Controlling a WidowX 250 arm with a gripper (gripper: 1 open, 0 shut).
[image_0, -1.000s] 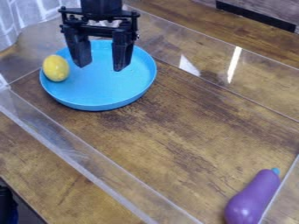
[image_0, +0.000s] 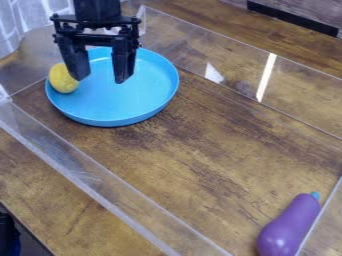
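The black gripper (image_0: 102, 62) hangs over a blue plate (image_0: 140, 105) at the upper left, its two fingers spread apart, open. A yellow object (image_0: 63, 80) rests at the left side of the plate, close to the gripper's left finger; whether they touch I cannot tell. A purple eggplant-like object (image_0: 287, 225) lies at the lower right, away from the gripper.
A wooden surface (image_0: 201, 160) fills most of the view, largely clear in the middle and right. A clear plastic edge runs diagonally along the lower left, and another stands at the right.
The gripper has shifted slightly left, toward the yellow object. The plate and the purple object have stayed in place.
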